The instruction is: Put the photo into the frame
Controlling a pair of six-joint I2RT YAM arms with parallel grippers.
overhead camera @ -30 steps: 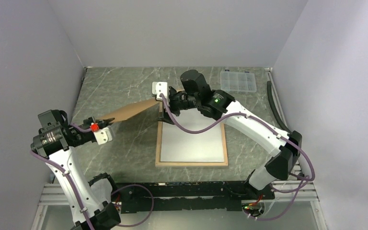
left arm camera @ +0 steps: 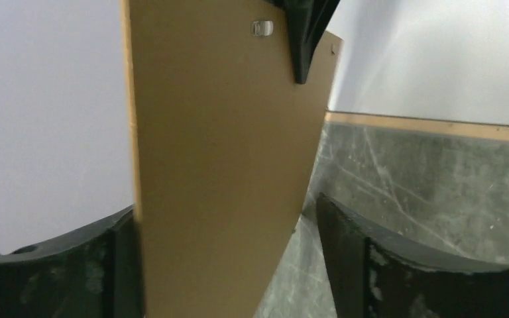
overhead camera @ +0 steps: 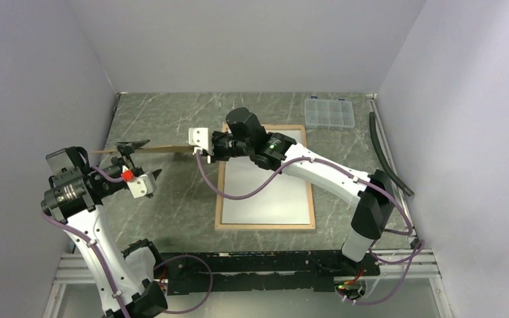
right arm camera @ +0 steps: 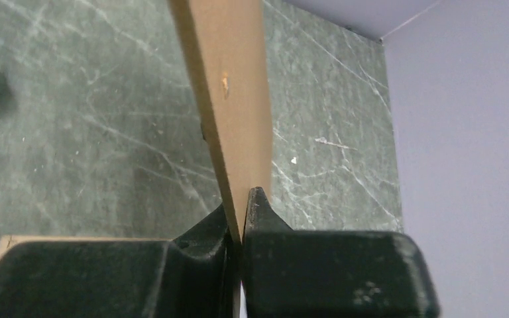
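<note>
A thin brown board point(overhead camera: 167, 149) with small metal clips hangs on edge above the left part of the table. In the right wrist view my right gripper is shut on it, one finger against each face. My left gripper stands open, its fingers well apart with the board passing between them. The light wooden frame point(overhead camera: 312, 199) lies flat on the table, a white surface point(overhead camera: 265, 199) inside it; the right arm covers its upper part. I cannot make out a separate photo.
A clear plastic compartment box point(overhead camera: 330, 113) lies at the back right. Along the right edge runs a dark tube point(overhead camera: 384, 156). Grey walls close in the back and sides. Bare stone-patterned table point(overhead camera: 179, 212) shows left of the frame.
The left gripper has opened from the board. The right gripper has moved left and closed on it. The board has swung more nearly level across the top view and shifted left.
</note>
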